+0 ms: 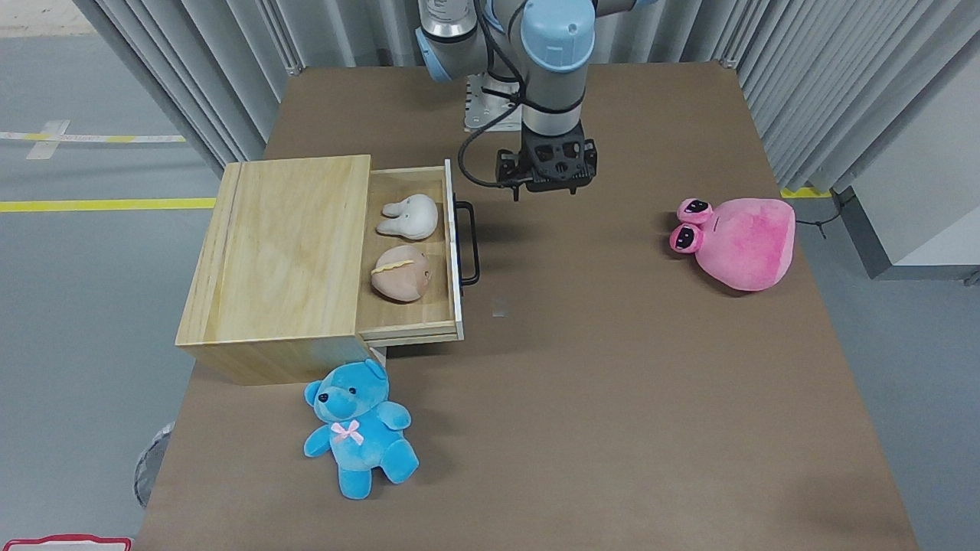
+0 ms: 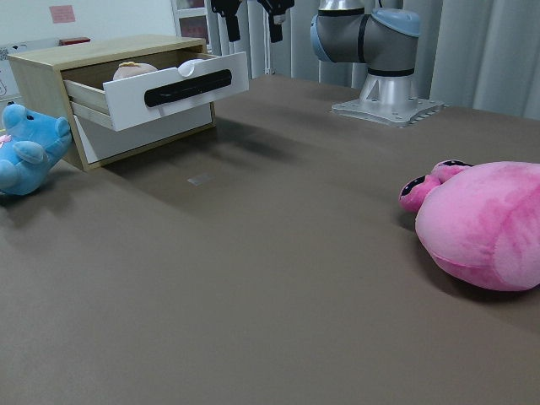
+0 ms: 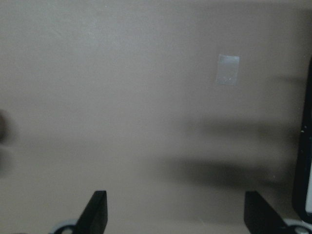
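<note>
My gripper (image 1: 544, 191) hangs over the table just right of the open drawer, near its back end; its two fingers (image 3: 92, 214) stand apart with bare table between them. The wooden cabinet (image 1: 271, 257) has its drawer out, with a white plush (image 1: 413, 216) and a tan plush (image 1: 401, 280) inside. The drawer's black handle (image 1: 475, 248) faces right. A pink plush (image 1: 744, 243) lies on the table at the right. A blue bear (image 1: 358, 427) lies in front of the cabinet. In the wrist view a dark edge runs along the right side.
The brown table (image 1: 643, 395) is clear in the middle and front right. The arm's white base (image 2: 388, 110) stands at the back. A small clear tape patch (image 3: 227, 68) is on the table beside the drawer.
</note>
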